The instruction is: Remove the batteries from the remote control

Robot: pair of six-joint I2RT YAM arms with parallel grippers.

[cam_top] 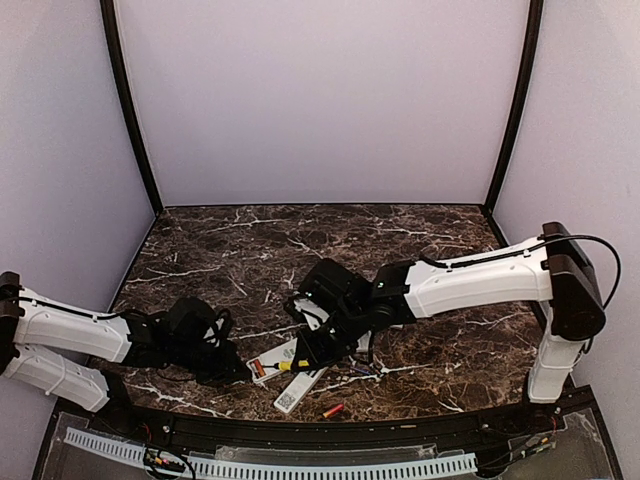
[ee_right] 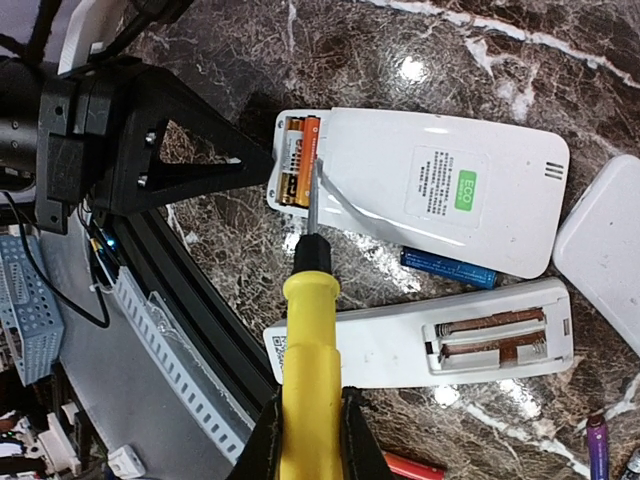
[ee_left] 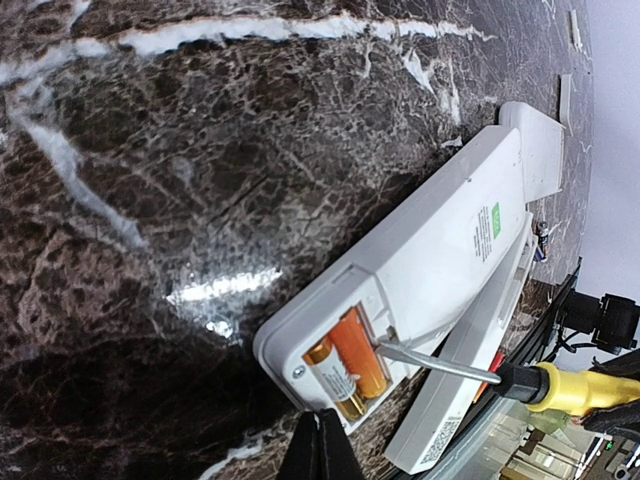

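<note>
A white remote (ee_left: 430, 230) lies with its battery bay open, holding an orange battery (ee_left: 356, 350) and a second copper-topped battery (ee_left: 335, 379). My right gripper is shut on a yellow-handled screwdriver (ee_right: 310, 350); its metal tip rests at the bay's inner edge beside the orange battery. My left gripper is shut, nothing between its fingers, at the outer end of that remote, beside the bay.
A second remote (ee_right: 390, 350) with an open bay lies in front. A blue battery (ee_right: 445, 268) lies between the remotes, a white piece (ee_right: 610, 240) to the right, loose batteries near the front. The back of the table is clear.
</note>
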